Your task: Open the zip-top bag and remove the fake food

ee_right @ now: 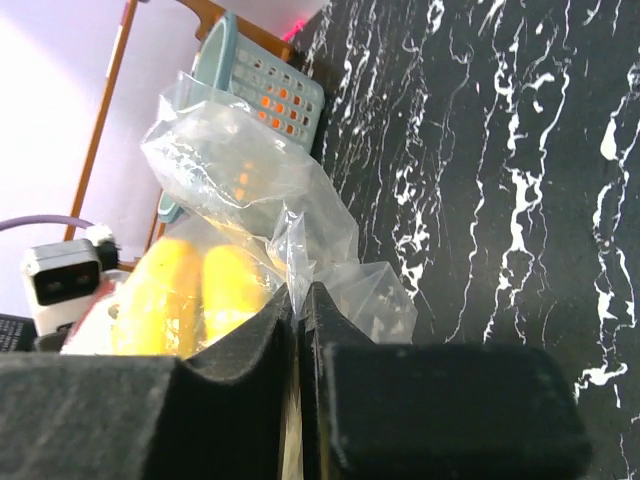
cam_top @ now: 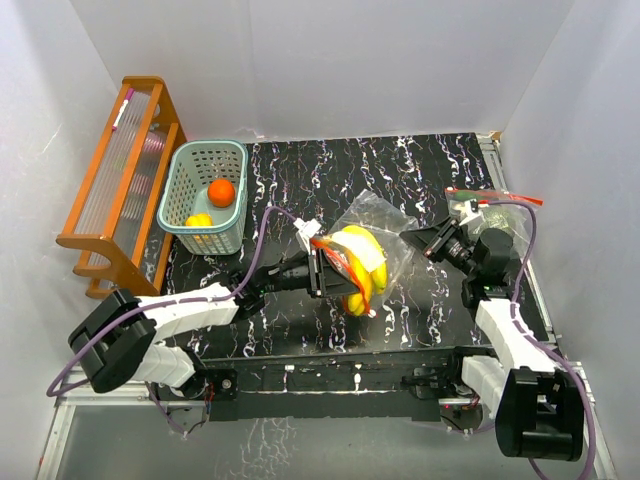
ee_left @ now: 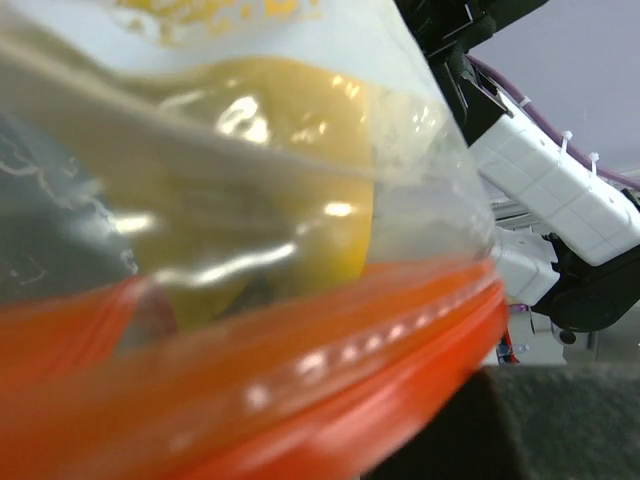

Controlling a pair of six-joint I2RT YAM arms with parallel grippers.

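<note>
A clear zip bag [cam_top: 385, 225] holding yellow bananas [cam_top: 360, 290] is between the arms. My left gripper [cam_top: 335, 275] is at its red zipper end; in the left wrist view the zipper [ee_left: 330, 390] and plastic fill the frame, hiding the fingertips, so whether it is open or shut is unclear. My right gripper is shut on a thin fold of the clear plastic at the bag's far end.
A mint basket [cam_top: 175, 190] with an orange [cam_top: 221, 193] and a yellow item stands back left, beside a wooden rack [cam_top: 85, 240]. Another bag [cam_top: 505, 200] lies at the right edge. The back middle is clear.
</note>
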